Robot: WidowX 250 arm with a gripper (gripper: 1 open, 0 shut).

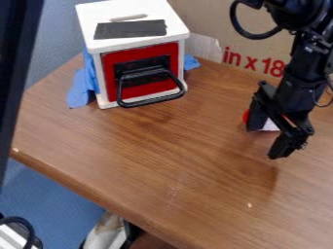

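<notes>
My black gripper (278,136) hangs low over the right part of the wooden table, pointing down; whether its fingers are open or shut is hard to make out. Just behind it is a small white and red object (259,121), mostly hidden by the gripper. At the back left stands a white toy appliance (92,21) with a red front (146,59) and a black handle.
A blue cloth (80,89) lies beside and behind the appliance. A cardboard box (229,47) stands at the back. The left and middle of the table (130,175) are clear. A dark vertical edge fills the far left.
</notes>
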